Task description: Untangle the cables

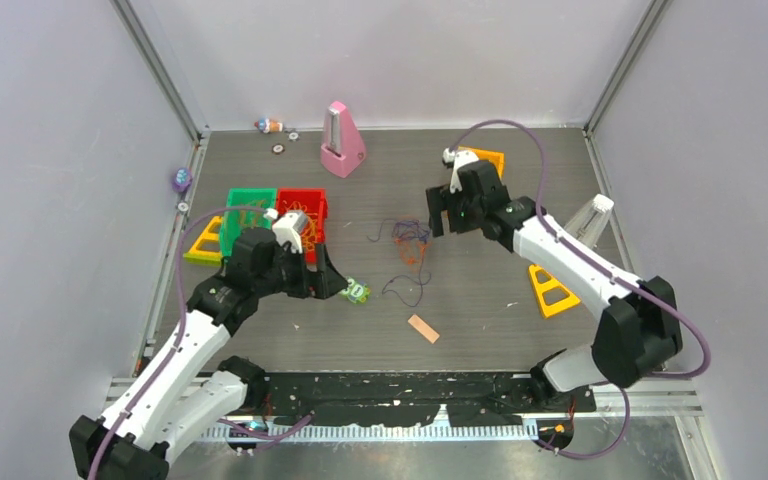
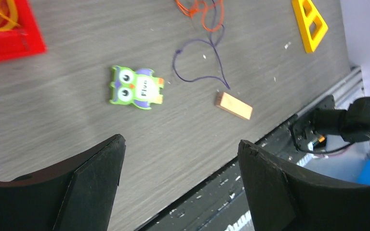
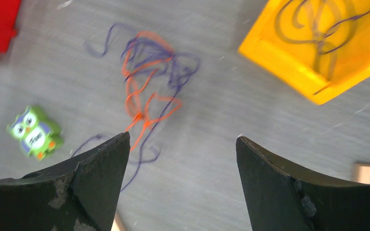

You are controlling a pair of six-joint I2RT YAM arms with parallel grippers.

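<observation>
Mid-table lies a tangle of a purple cable [image 3: 160, 48] and an orange cable [image 3: 137, 116], looped through each other; a tail of the purple one trails toward the front. My right gripper [image 1: 436, 213] is open just right of the tangle and above the table, nothing between its fingers. To the left of the cables, near the green owl toy, my left gripper [image 1: 326, 272] hangs open and empty. The yellow bin [image 3: 294, 72] holds dark cable loops. Yellow-orange cables lie in the red bin [image 1: 316, 203].
A green bin [image 1: 248, 197] adjoins the red one. The green owl toy [image 2: 137, 87] and a wooden block [image 2: 234, 105] lie in front of the cables. A pink metronome [image 1: 342, 145] stands at the back. Yellow pieces [image 1: 552, 291] sit at the right side.
</observation>
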